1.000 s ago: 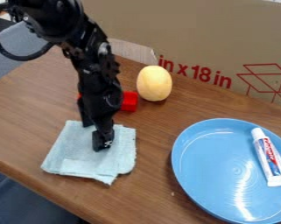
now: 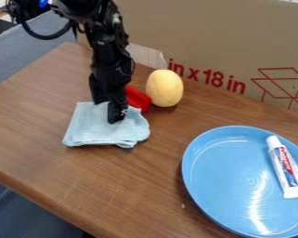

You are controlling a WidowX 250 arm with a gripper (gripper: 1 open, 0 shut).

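My black gripper [image 2: 114, 110] is low over a folded pale blue cloth [image 2: 101, 132], its tips down at the cloth's upper part. Whether it grips any fabric is hidden. A red object [image 2: 136, 98] lies just behind the cloth, partly covered by the gripper. A yellow egg-shaped object [image 2: 163, 88] stands to its right.
A blue plate [image 2: 226, 195] holding a toothpaste tube [image 2: 286, 167] takes up the table's right side. A cardboard box [image 2: 238, 46] stands along the back. Bare wood [image 2: 52, 112] is free at the left and front.
The gripper and cloth have moved away from the front edge, toward the back and slightly right, up against the red object.
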